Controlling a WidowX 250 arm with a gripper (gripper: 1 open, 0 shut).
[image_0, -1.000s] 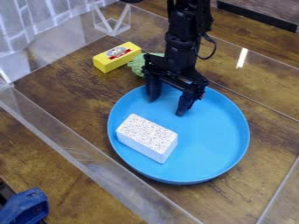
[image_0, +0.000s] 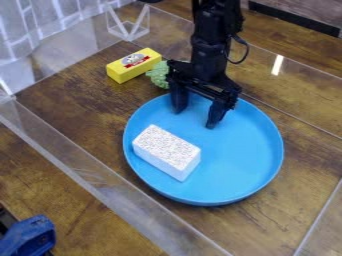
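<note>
My black gripper (image_0: 203, 100) reaches down from the top over the back part of a blue plate (image_0: 241, 160), its fingers low at the rim; whether they are open or shut, or hold anything, is hard to make out. A white speckled block (image_0: 166, 151) lies on the front left of the plate. A green object (image_0: 159, 73) sits behind the plate, left of the gripper and partly hidden by it. A yellow block (image_0: 131, 64) lies farther back left.
The wooden table (image_0: 67, 110) is largely bare to the left and right. A blue object (image_0: 24, 238) lies at the bottom left corner, near a pale strip along the table's left side.
The gripper has shifted slightly and its outline at the plate looks a little different. The plate and the white block on it have shifted slightly back; the other objects look unmoved.
</note>
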